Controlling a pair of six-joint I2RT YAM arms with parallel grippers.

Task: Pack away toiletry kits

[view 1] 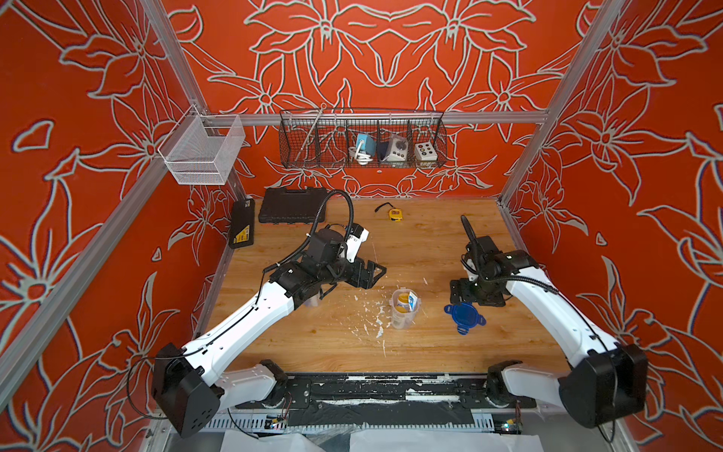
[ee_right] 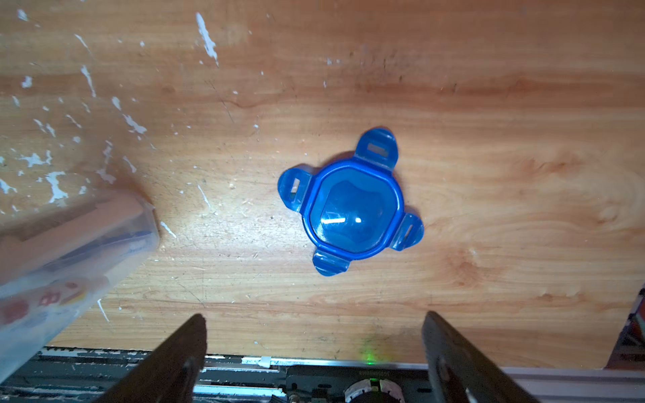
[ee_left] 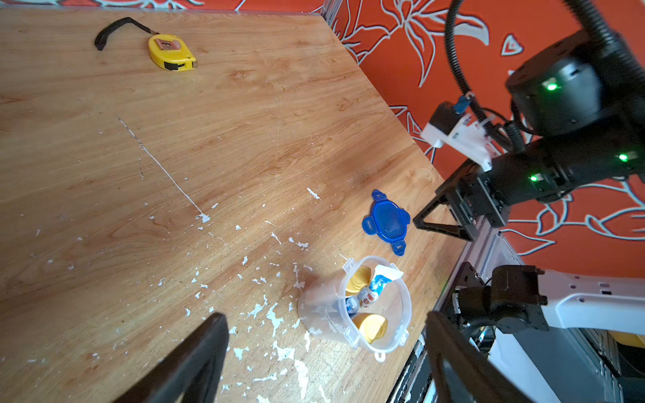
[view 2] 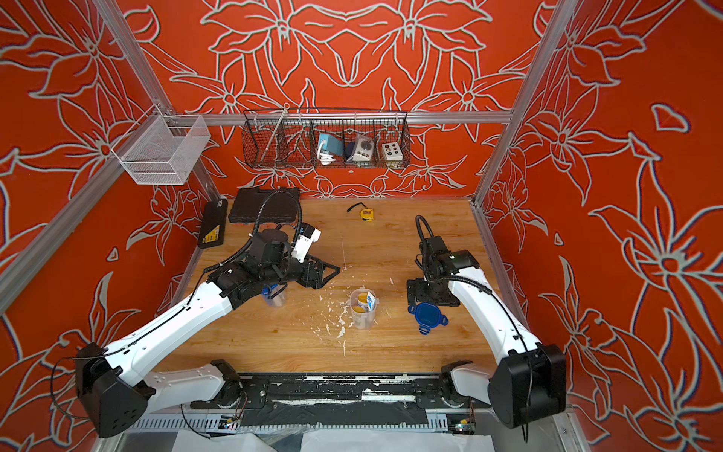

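A clear plastic cup (ee_left: 322, 312) stands on the table, holding yellow-lidded items and a white-and-blue tube (ee_left: 379, 285). To its right a blue lid (ee_right: 352, 208) with side tabs lies flat and loose. My right gripper is open above the lid, nothing between its fingers, and does not touch it. My left gripper (view 1: 378, 272) hangs open, up and to the left of the cup, also empty. Behind the left arm a second clear cup with blue on top (view 2: 275, 295) is partly hidden.
A yellow tape measure (view 1: 395, 214) lies at the back. Dark cases (view 1: 292, 205) sit at the back left. A wire basket (view 1: 361, 139) hangs on the back wall, and a white mesh basket (view 1: 202, 154) hangs at the left. The middle of the table is free.
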